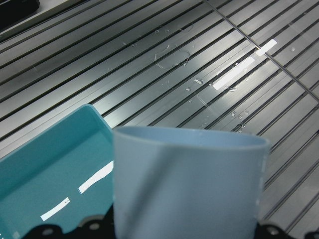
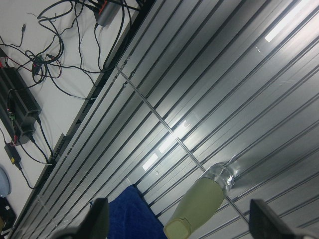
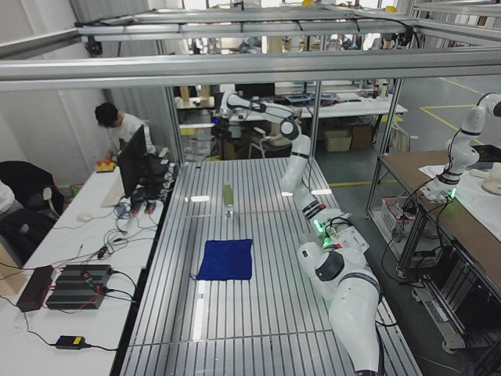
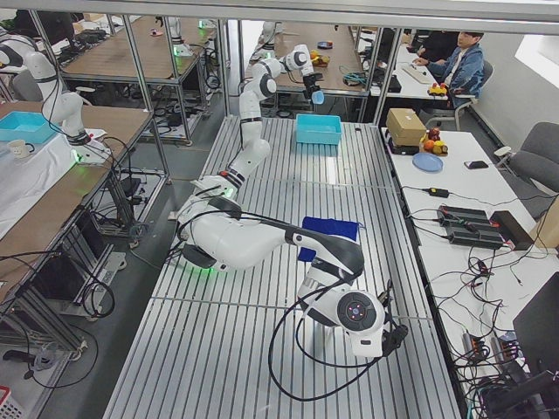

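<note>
A light blue cup (image 1: 187, 189) fills the lower left wrist view, held up by my left gripper (image 4: 312, 92), which is shut on it above the slatted table near a teal bin (image 4: 318, 127). A green bottle with a clear end (image 2: 197, 204) is on the table in the right wrist view and camera left view. A dark blue cloth (image 3: 225, 259) lies flat near it. My right gripper is over the table above the bottle, its fingers wide apart and open, nothing between them.
The slatted metal table (image 3: 196, 313) is largely clear. Along one side runs a white desk (image 4: 454, 175) with a blue plate (image 4: 427, 162), cardboard box, cables, black power units and monitors.
</note>
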